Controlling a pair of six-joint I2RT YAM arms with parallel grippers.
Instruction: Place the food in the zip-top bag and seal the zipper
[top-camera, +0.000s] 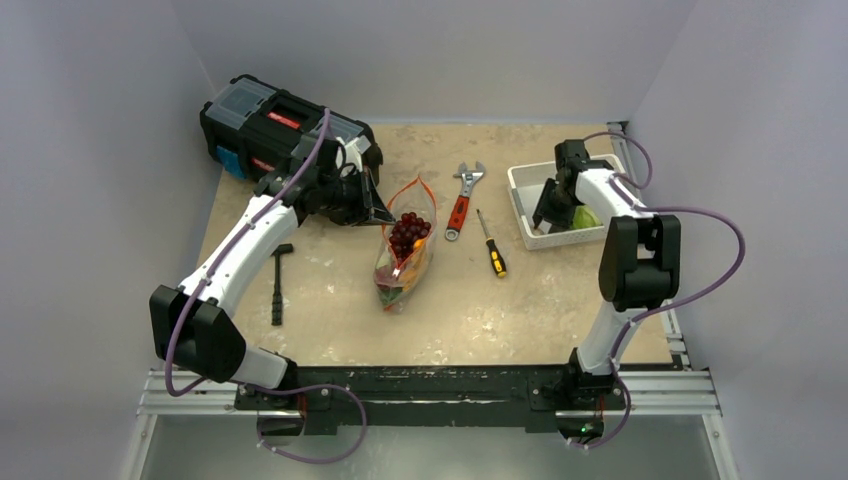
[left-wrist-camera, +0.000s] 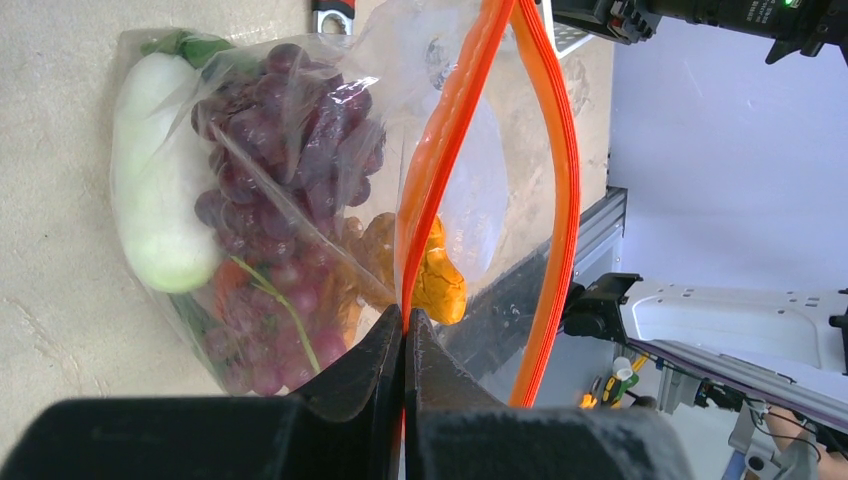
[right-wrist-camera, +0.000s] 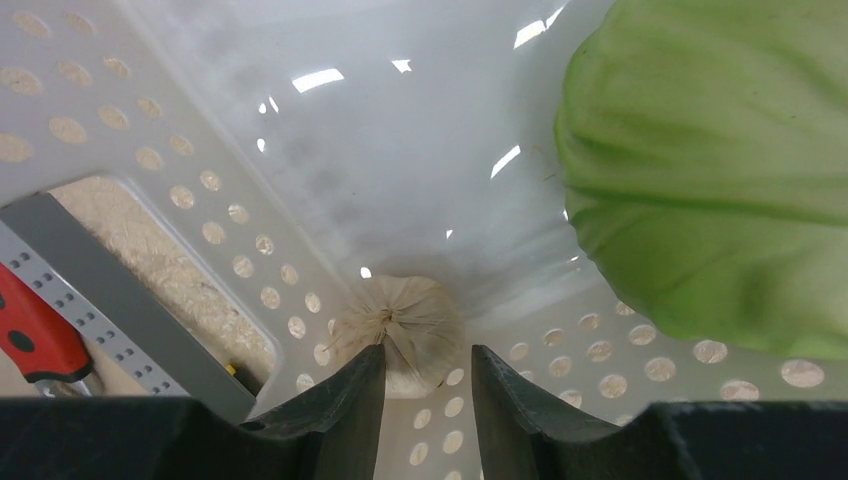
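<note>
The clear zip top bag (top-camera: 388, 281) lies mid-table, its orange-edged mouth (left-wrist-camera: 560, 200) spread apart. Dark red grapes (left-wrist-camera: 265, 150), a white-green vegetable (left-wrist-camera: 155, 170) and a yellow item (left-wrist-camera: 438, 280) show inside it. My left gripper is shut on the bag's orange rim at one side of the mouth. Inside the white basket (top-camera: 570, 238), my right gripper points down with its fingers apart. A pale garlic bulb (right-wrist-camera: 410, 320) sits in the basket's corner, just beyond and between those fingertips. Green leafy food (right-wrist-camera: 720, 180) rests to its right.
Between bag and basket lie a red-handled wrench (top-camera: 458, 212) and a yellow-black screwdriver (top-camera: 495, 255). A hammer (top-camera: 278, 285) is on the left, and a black toolbox (top-camera: 265, 125) stands behind the left arm. The front right of the table is bare.
</note>
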